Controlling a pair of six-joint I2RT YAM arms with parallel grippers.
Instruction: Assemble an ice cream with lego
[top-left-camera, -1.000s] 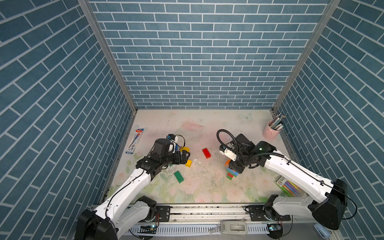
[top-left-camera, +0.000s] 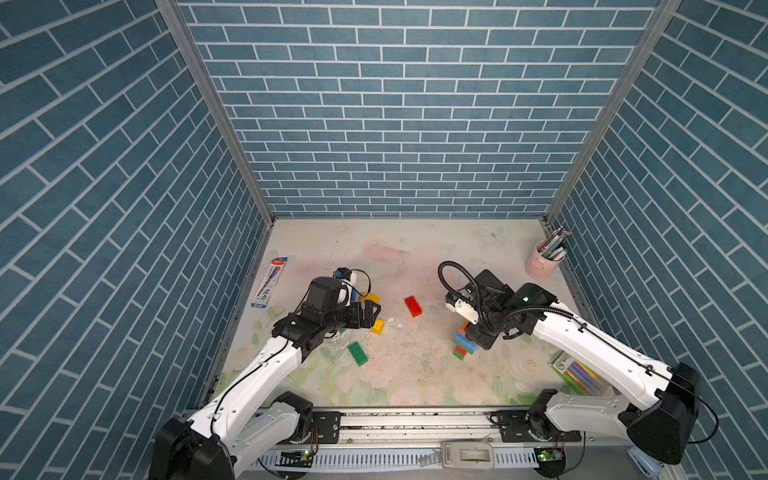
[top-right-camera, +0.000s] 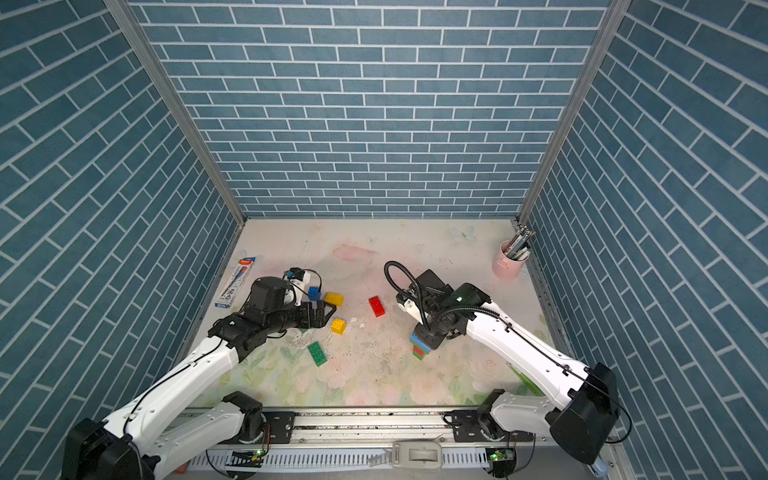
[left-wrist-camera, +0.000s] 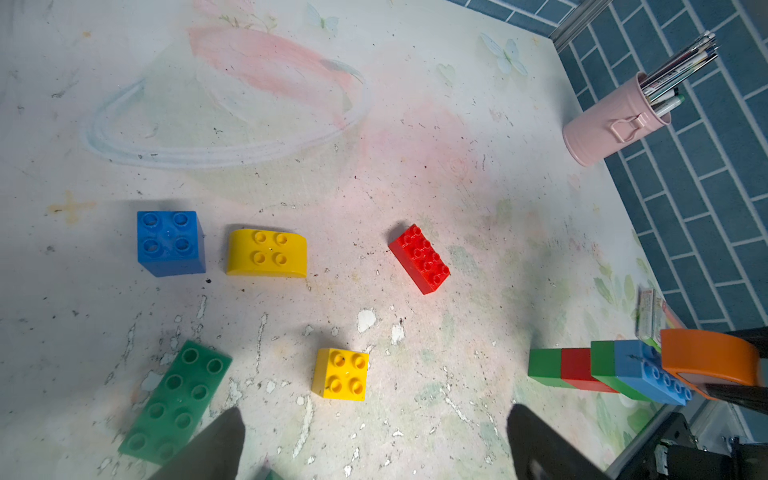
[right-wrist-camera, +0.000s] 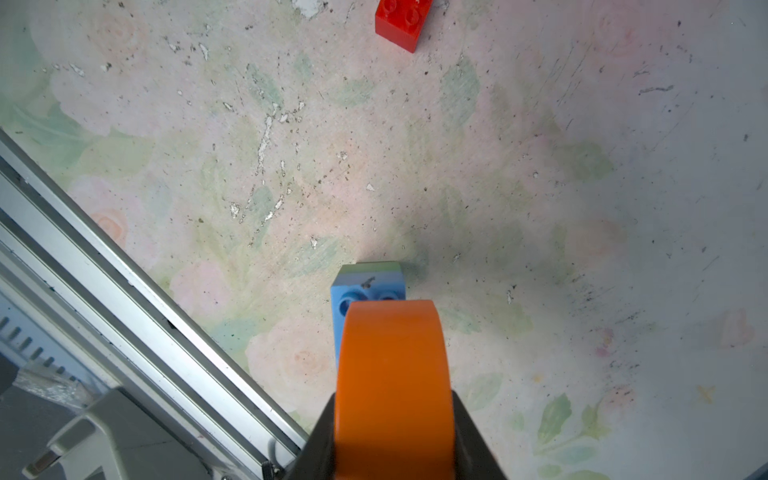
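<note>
My right gripper is shut on an orange curved brick (right-wrist-camera: 392, 376). That brick is at the top of a stack of green, red, green and blue bricks, partly covering the blue brick in the right wrist view. Some blue studs (right-wrist-camera: 352, 302) show beside it, and the orange brick looks offset; whether it touches the studs I cannot tell. The stack's green base (left-wrist-camera: 547, 365) shows in the left wrist view. On the left, my left gripper hangs open above the table with nothing between its fingers.
Loose bricks lie below the left arm: a blue one (left-wrist-camera: 169, 244), a yellow curved one (left-wrist-camera: 267, 253), a small yellow one (left-wrist-camera: 341, 374) and a green one (left-wrist-camera: 177, 402). A red brick (top-left-camera: 413, 306) lies mid-table. A pink pen cup (top-left-camera: 542, 261) stands back right.
My right gripper, with the orange brick, has shifted slightly right over the stack since about a second ago. The left arm and loose bricks have stayed put.
</note>
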